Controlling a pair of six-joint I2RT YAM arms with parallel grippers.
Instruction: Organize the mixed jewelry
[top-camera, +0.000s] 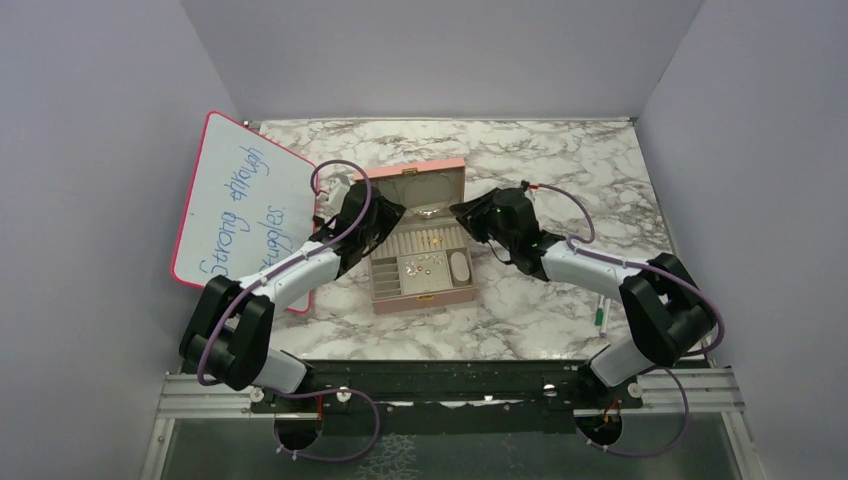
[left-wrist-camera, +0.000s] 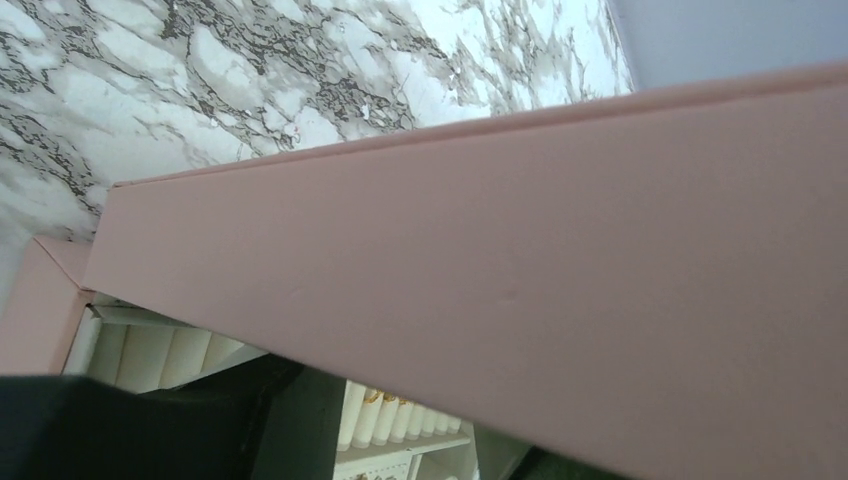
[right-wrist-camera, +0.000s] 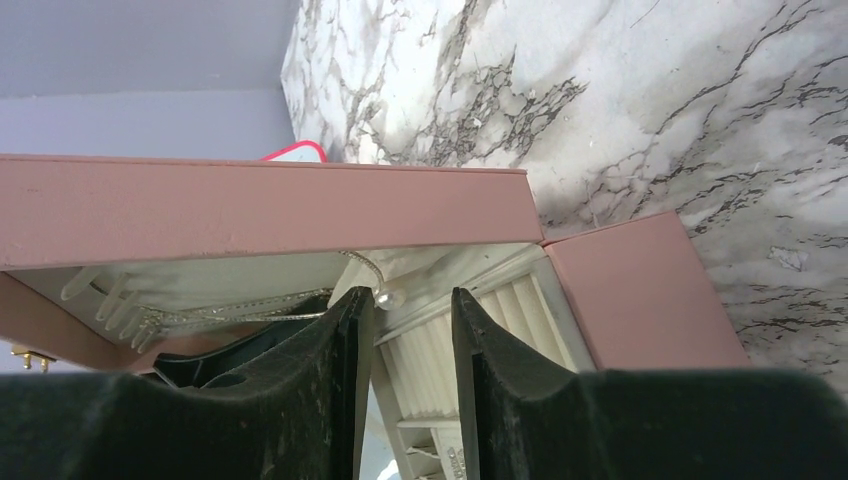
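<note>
The pink jewelry box (top-camera: 424, 300) stands open, small pieces on its lower tray and necklaces in the lid (right-wrist-camera: 260, 200). My left gripper (top-camera: 398, 212) is at the left of the lid; in the left wrist view the lid's pink side (left-wrist-camera: 480, 250) fills the middle, hiding the fingertips, so whether the gripper is open or shut is unclear. My right gripper (top-camera: 455, 212) is open at the lid's right side; in the right wrist view a pearl pendant (right-wrist-camera: 390, 298) on a chain lies beyond its fingers, and nothing is clearly held between them.
A whiteboard (top-camera: 230, 210) with writing lies at the left, partly under the left arm. Markers (top-camera: 602, 313) lie at the lower right. The marble table is clear behind the box and to its right.
</note>
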